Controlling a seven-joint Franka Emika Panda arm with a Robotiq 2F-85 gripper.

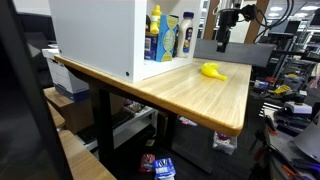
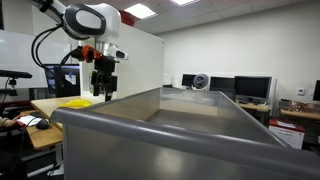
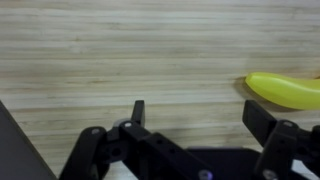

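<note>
A yellow banana [image 3: 286,90] lies on the light wooden table [image 3: 130,72], at the right side of the wrist view. In the first exterior view the banana [image 1: 211,71] rests near the far end of the tabletop. My gripper hangs above the table with its two fingers wide apart, so it is open. Only bare wood shows between the fingertips; the banana sits beyond the right finger [image 3: 256,117]. In the second exterior view the gripper [image 2: 103,90] points down over the table, with the yellow banana [image 2: 75,104] below and to its left.
A white cabinet [image 1: 110,35] stands on the table, with a mustard-yellow container [image 1: 165,38] and a white bottle [image 1: 187,33] inside it. A grey panel [image 2: 200,140] runs along the table's side. Bare tabletop [image 1: 180,92] lies in front of the banana.
</note>
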